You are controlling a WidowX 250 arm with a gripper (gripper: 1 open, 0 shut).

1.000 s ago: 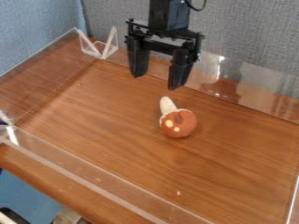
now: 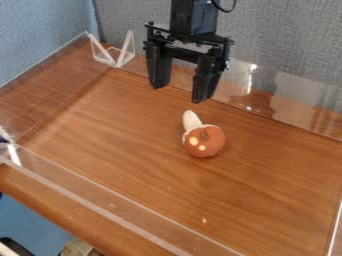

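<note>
A small mushroom toy [image 2: 205, 142], with a spotted orange-red cap and a white stem pointing up-left, lies on its side on the wooden table [image 2: 134, 160], right of centre. The black gripper [image 2: 179, 85] hangs above and behind it at the top middle, open, with its two fingers wide apart and nothing between them.
Clear low walls border the table at the back and front. A clear plastic bracket [image 2: 114, 55] stands at the back left corner. Grey and blue padded walls surround the area. The table around the toy is clear.
</note>
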